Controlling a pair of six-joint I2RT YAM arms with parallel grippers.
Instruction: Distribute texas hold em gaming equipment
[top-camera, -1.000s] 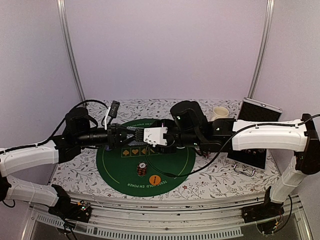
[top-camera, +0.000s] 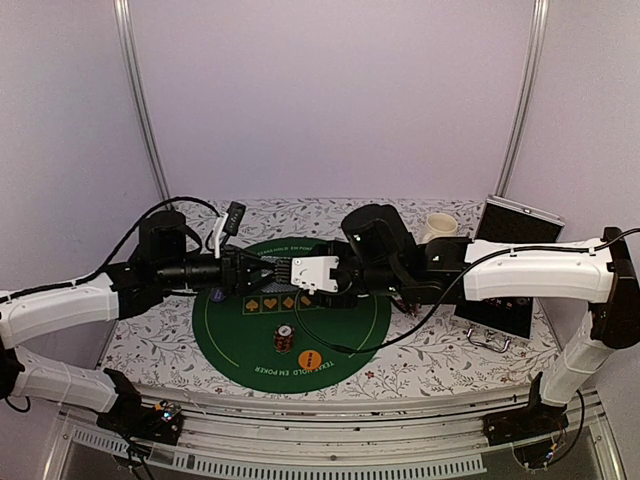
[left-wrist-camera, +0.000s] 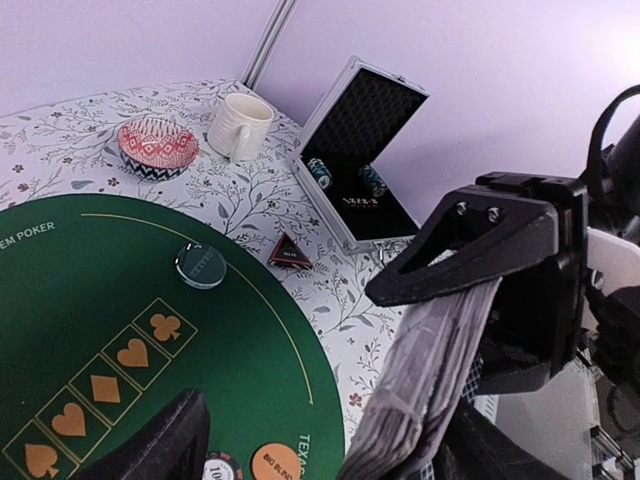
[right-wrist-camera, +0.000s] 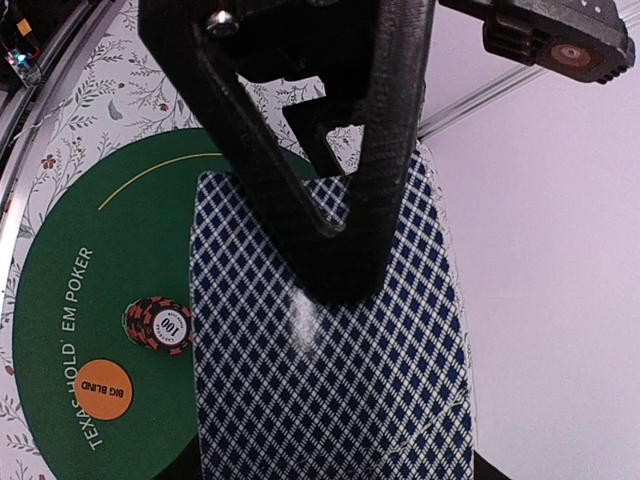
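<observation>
A deck of cards (right-wrist-camera: 330, 400) with a blue checked back is held up above the green poker mat (top-camera: 235, 340). My right gripper is shut on its edges. The left gripper reaches around the deck, one finger against the checked back and the other well apart from the card-face side. On the mat stand a red chip stack (right-wrist-camera: 158, 325) marked 100 and the orange Big Blind disc (right-wrist-camera: 103, 390). A dark round dealer disc (left-wrist-camera: 201, 266) lies at the far side of the mat.
An open case (left-wrist-camera: 350, 185) with chip stacks inside sits at the right, near a white mug (left-wrist-camera: 241, 127), a patterned bowl (left-wrist-camera: 157, 148) and a small dark triangular piece (left-wrist-camera: 289, 252). The mat's front left is clear.
The left arm has shifted slightly to the right and its wrist has tilted a little. My right gripper has moved only slightly, still with the deck.
</observation>
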